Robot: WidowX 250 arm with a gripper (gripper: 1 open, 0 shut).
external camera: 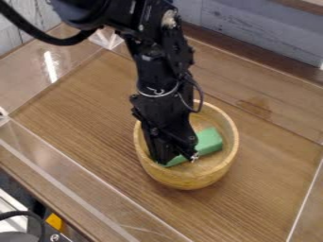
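Note:
My black gripper (175, 147) reaches down from the top into a wooden bowl (209, 175) near the middle of the view. A green block (206, 142) lies in the bowl, partly hidden behind the gripper. The fingers are down at the block; whether they grip it, or how wide they stand, I cannot tell.
Bare wooden tabletop surrounds the bowl, with most free room to the left and right. A pale wall runs along the back. At the lower left edge are a cable and a small yellow object (55, 220).

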